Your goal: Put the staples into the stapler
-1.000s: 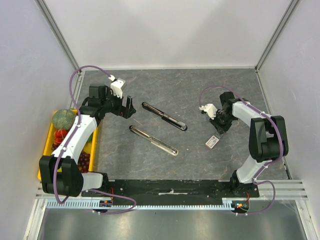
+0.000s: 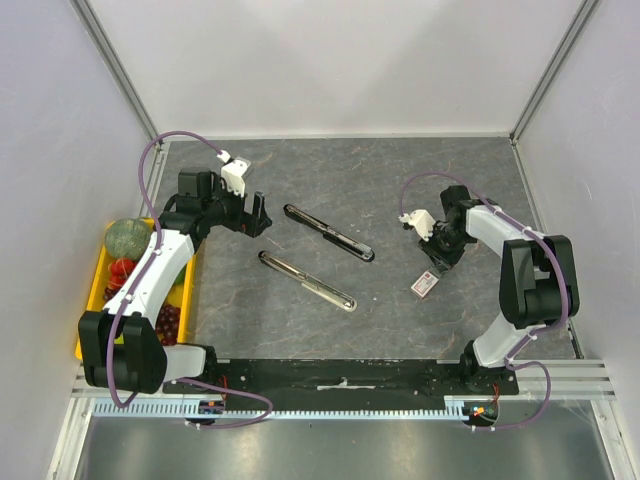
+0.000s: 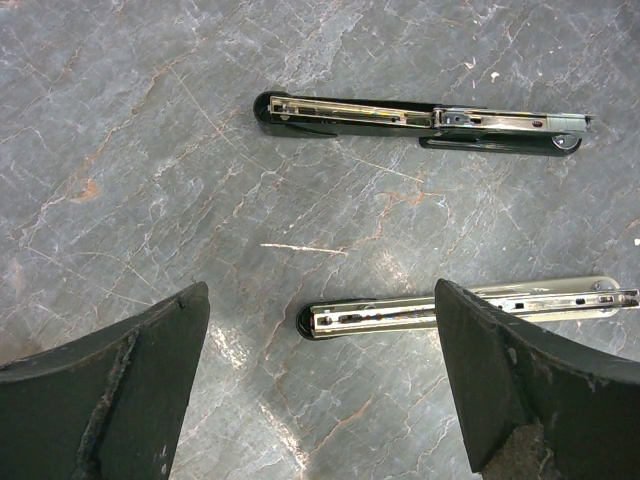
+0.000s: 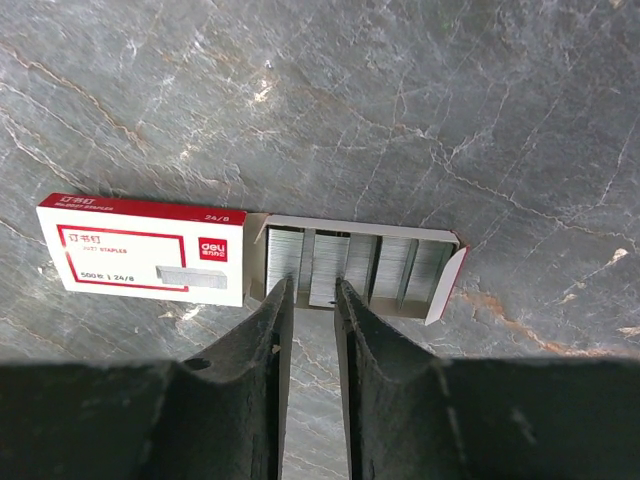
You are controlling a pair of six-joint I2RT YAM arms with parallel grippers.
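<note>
Two opened staplers lie side by side on the table: a black one (image 2: 328,233) and a pale one (image 2: 308,280). To their left hangs my left gripper (image 2: 254,212), its fingers wide apart and empty. On the right, a red and white staple box (image 4: 140,250) has its inner tray (image 4: 425,232) slid out, with several silver staple strips in it. The tips of my right gripper are at the tray, a small gap between them. A staple strip (image 4: 326,262) shows at that gap, partly behind one fingertip; whether it is gripped is unclear.
At the left edge a yellow bin (image 2: 187,305) of toy fruit stands partly behind the left arm. Bare table (image 2: 340,170) lies behind the staplers, and there is clear room between them and the staple box.
My right gripper has shifted only slightly around the staple box. The left arm, the staplers and the box stay where they were.
</note>
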